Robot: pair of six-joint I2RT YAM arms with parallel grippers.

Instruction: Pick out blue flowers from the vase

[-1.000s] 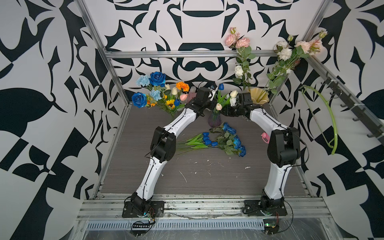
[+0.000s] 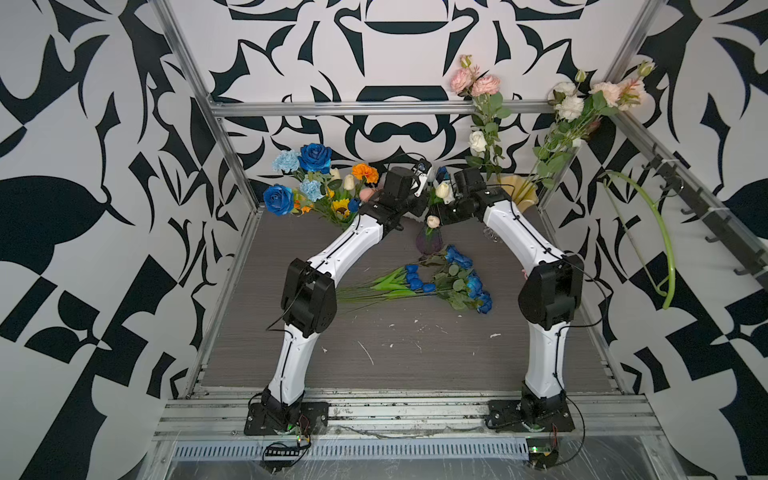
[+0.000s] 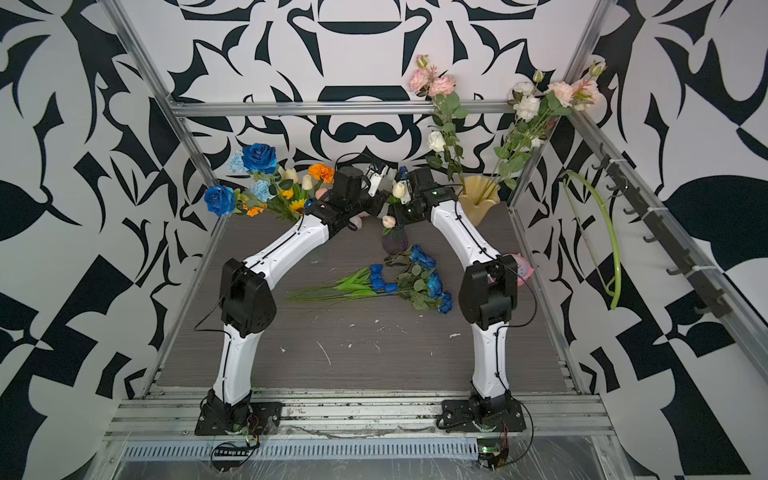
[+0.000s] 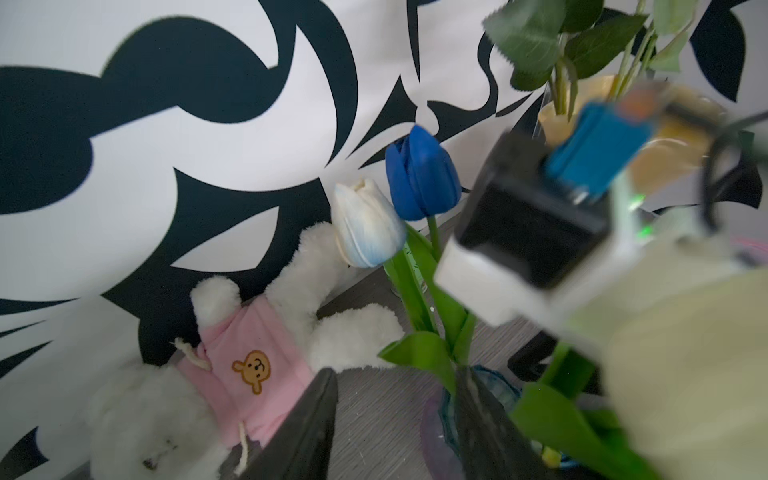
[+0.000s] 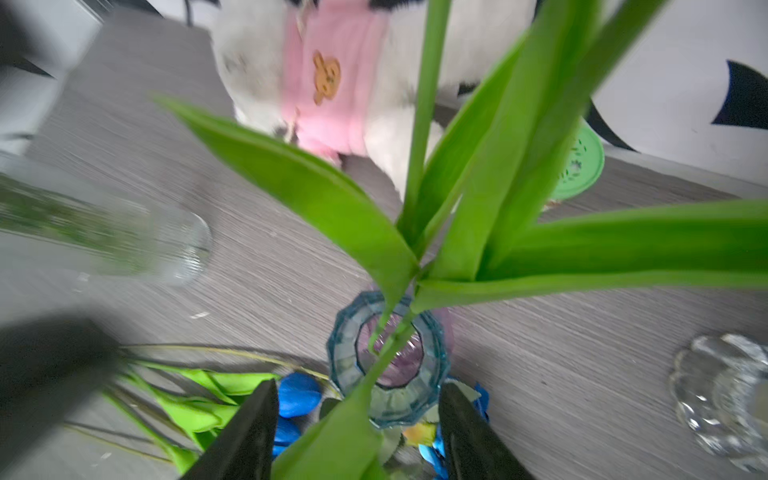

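The purple glass vase stands at mid-table, its blue-green rim visible from above in the right wrist view. A blue tulip rises from the bunch beside a pale blue-white tulip. My left gripper is open at the vase's left, its gap empty; stems and leaves stand close to its right finger. From the vase's right reaches my right gripper, open, with a green tulip stem passing between its parted fingers. That stem's flower is out of the right wrist view.
Blue tulips and blue roses lie in front of the vase. A mixed bouquet stands back left, a yellow vase back right. A white plush toy lies behind. The front table is otherwise clear.
My right arm has swung left towards the vase, close to the left gripper. The left arm's elbow has shifted left. The blue tulip is now mostly hidden in the top left view.
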